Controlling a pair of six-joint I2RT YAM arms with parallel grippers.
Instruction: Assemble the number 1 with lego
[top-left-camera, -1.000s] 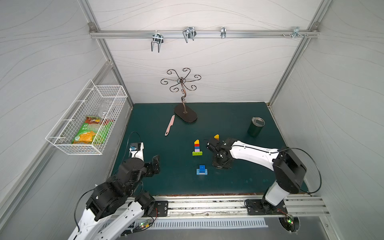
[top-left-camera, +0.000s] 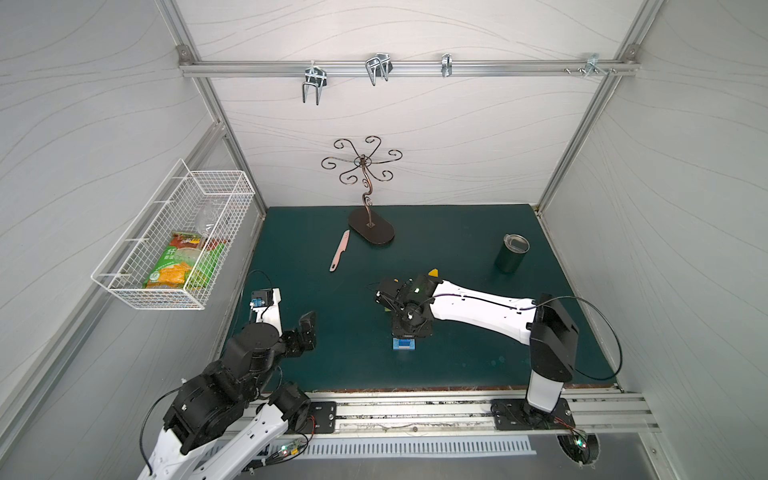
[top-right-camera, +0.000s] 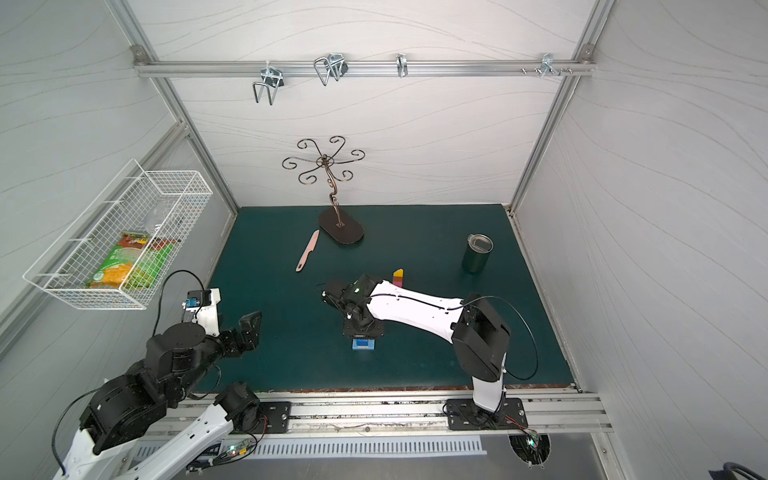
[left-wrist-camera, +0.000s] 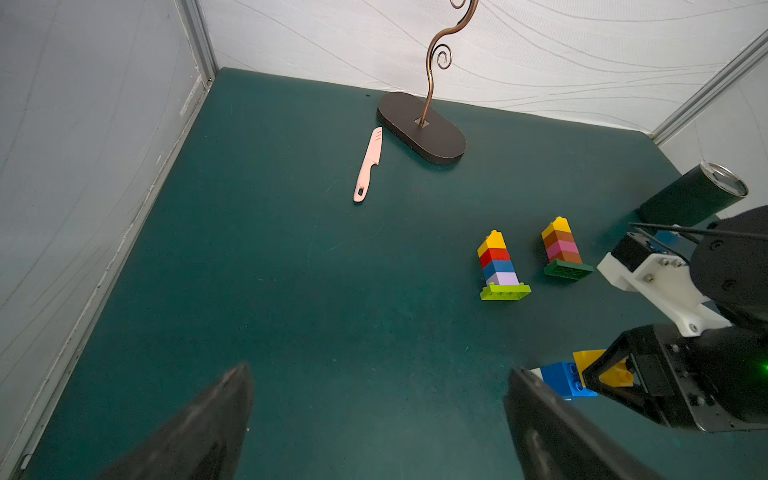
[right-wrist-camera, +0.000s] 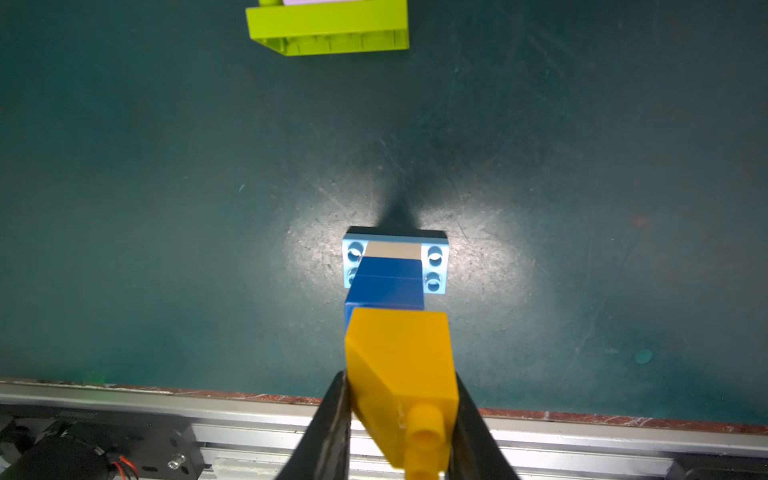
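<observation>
My right gripper is shut on a yellow sloped brick (right-wrist-camera: 396, 344). It holds the brick over a short tower in the front middle of the table. That tower has a light-blue base plate (right-wrist-camera: 434, 268), a whitish brick (right-wrist-camera: 392, 250) and blue bricks (right-wrist-camera: 388, 286) above. In the left wrist view the yellow brick overlaps the blue part; whether they touch I cannot tell. From above, the right arm hides most of this tower. My left gripper stands open and empty over the left side of the table.
Two finished-looking towers stand behind: one on a lime base (left-wrist-camera: 505, 293), one on a dark green base (left-wrist-camera: 568, 270). A pink knife (left-wrist-camera: 368, 165), a metal stand (left-wrist-camera: 421, 128) and a green can (top-left-camera: 512, 253) lie farther back. The left of the table is clear.
My right gripper has moved left from beside the blue tower to over it, now covering the blue bricks and the lime-based tower in the top left view. The left arm has shifted slightly.
</observation>
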